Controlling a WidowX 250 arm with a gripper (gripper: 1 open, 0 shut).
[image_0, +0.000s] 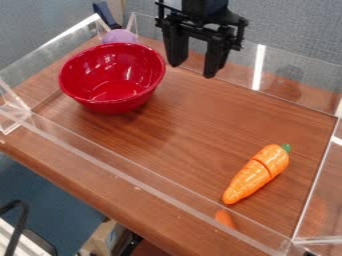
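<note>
A black gripper hangs at the top centre of the camera view, above the back of the wooden surface, fingers apart and nothing between them. Left of it and lower sits a red bowl, empty. An orange toy carrot with a green tip lies at the front right, well apart from the gripper.
Clear plastic walls border the wooden table. A purple object is at the back left, behind the bowl. The middle of the surface between bowl and carrot is free.
</note>
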